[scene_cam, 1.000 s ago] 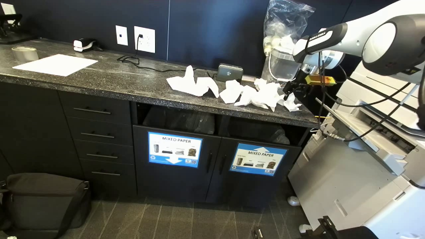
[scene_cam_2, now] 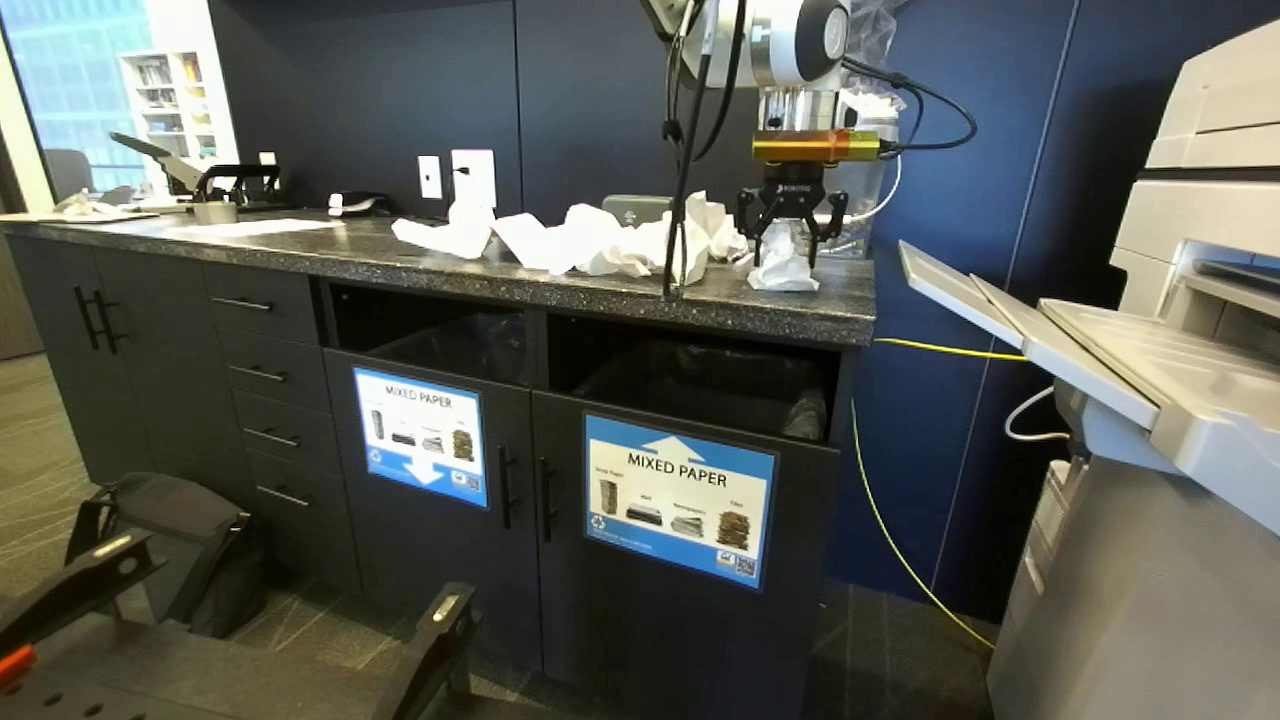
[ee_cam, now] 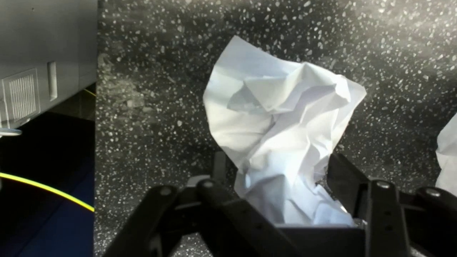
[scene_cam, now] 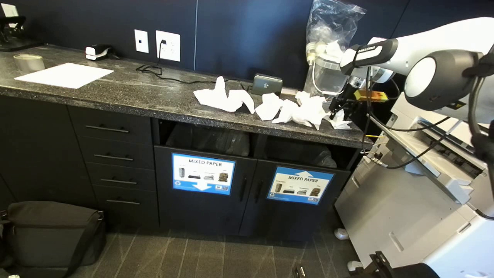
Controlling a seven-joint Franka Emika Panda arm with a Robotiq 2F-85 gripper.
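Observation:
A crumpled white paper (ee_cam: pixel 282 128) lies near the counter's right end, spread out at its far part and bunched between my fingers. My gripper points down around it, part open, with one finger (ee_cam: pixel 219 167) on the left and the other (ee_cam: pixel 342 171) close against the paper's right edge. In exterior view 2 the gripper (scene_cam_2: pixel 787 254) straddles the same paper (scene_cam_2: pixel 783 274), which rests on the counter. The gripper's black fingers partly hide it in exterior view 1, where the paper (scene_cam: pixel 340 122) shows below them.
More crumpled papers (scene_cam: pixel 303 111) lie to the left along the counter (scene_cam: pixel 153 95), before a small dark box (scene_cam: pixel 267 85). A bagged clear container (scene_cam: pixel 329 76) stands behind. Below are two bin openings (scene_cam_2: pixel 708 372); a printer (scene_cam_2: pixel 1188 300) is at right.
My arm has come down a little, its elbow lower and further left. The fingers now sit lower around the rightmost paper, which looks much the same as before.

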